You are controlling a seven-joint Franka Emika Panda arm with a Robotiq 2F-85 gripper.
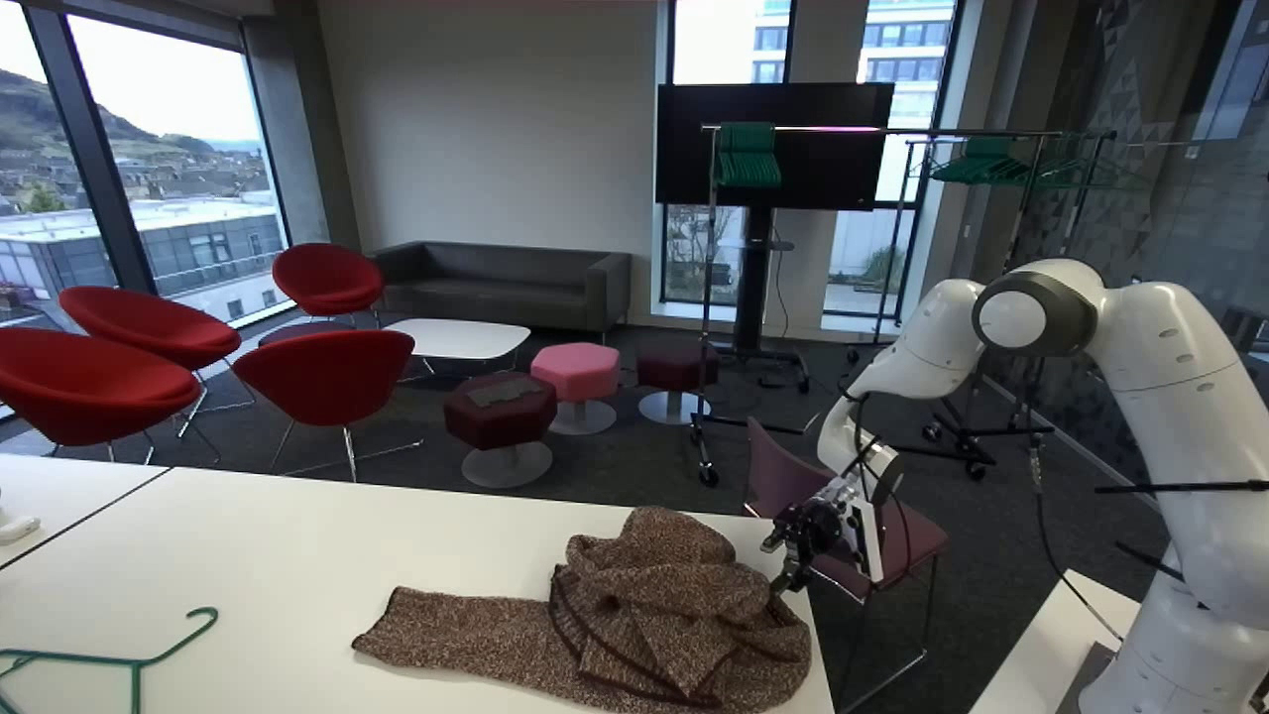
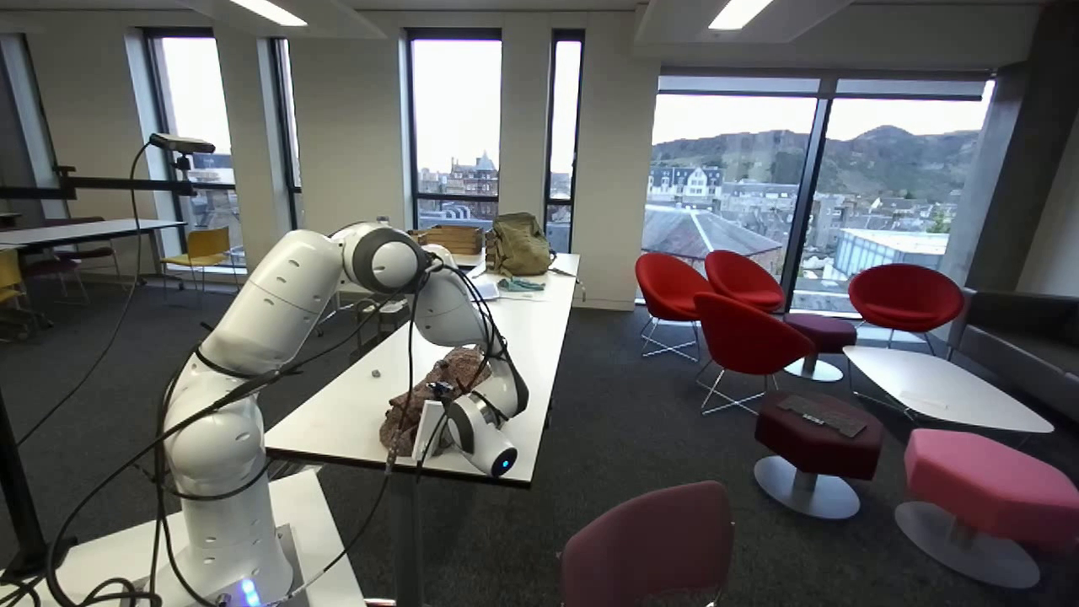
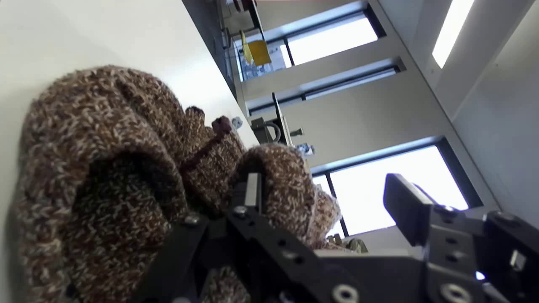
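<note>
A brown speckled knitted garment (image 1: 678,607) lies bunched on the white table, one sleeve stretched out to the left in exterior view 1. At the heap's right side is my gripper (image 1: 776,564), low by the table edge. Seen from the wrist, the gripper has its fingers well apart: one fingertip (image 3: 252,187) is against the knit among its folds, the other stands clear of the cloth. No fabric is pinched between them. A green hanger (image 1: 133,658) rests on the table at the far left.
Bare white table (image 1: 357,535) extends left of and behind the garment. A maroon chair (image 1: 910,541) stands close beyond the table edge, beside my wrist. At the table's far end is a green-brown bag (image 2: 518,243).
</note>
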